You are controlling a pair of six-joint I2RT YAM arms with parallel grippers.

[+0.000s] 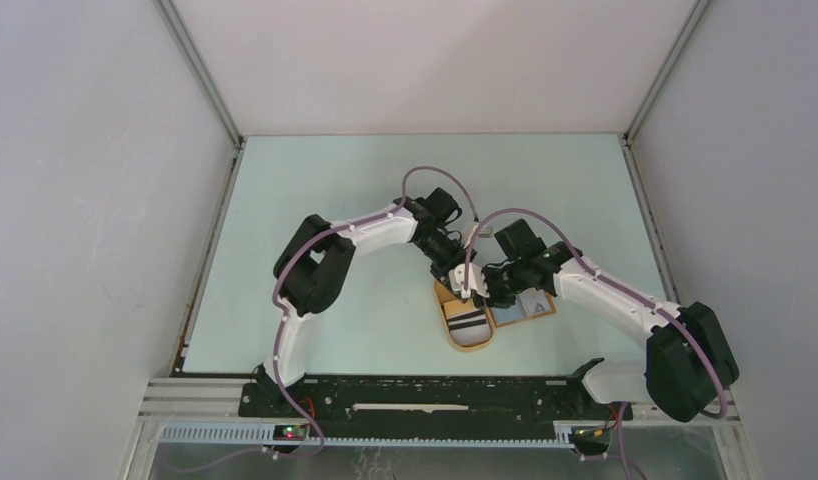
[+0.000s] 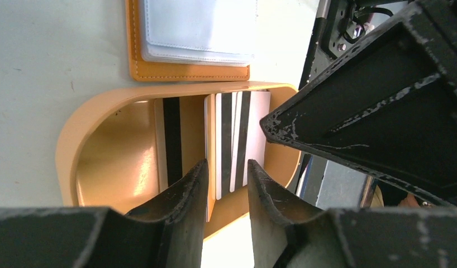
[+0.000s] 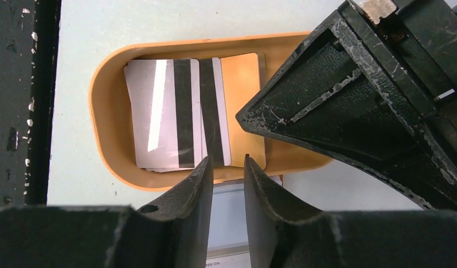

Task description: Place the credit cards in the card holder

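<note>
A tan, round-ended box [image 1: 472, 347] holds several cards with dark stripes. In the right wrist view, white striped cards [image 3: 153, 111] lean at one end beside an orange card [image 3: 243, 95]. The left wrist view shows another dark-striped card [image 2: 173, 139], apart from them across a gap. My right gripper is over the box's side with its fingers apart and no card visible between them. My left gripper points at the orange card's edge; a gap shows between its fingertips, and I cannot tell whether anything is pinched lower down.
A flat orange leather piece [image 2: 187, 72] with pale cards [image 2: 198, 25] on it lies close beside the box. Both grippers are crowded over the box, almost touching in the top view. The left and back of the table [image 1: 315, 180] are clear.
</note>
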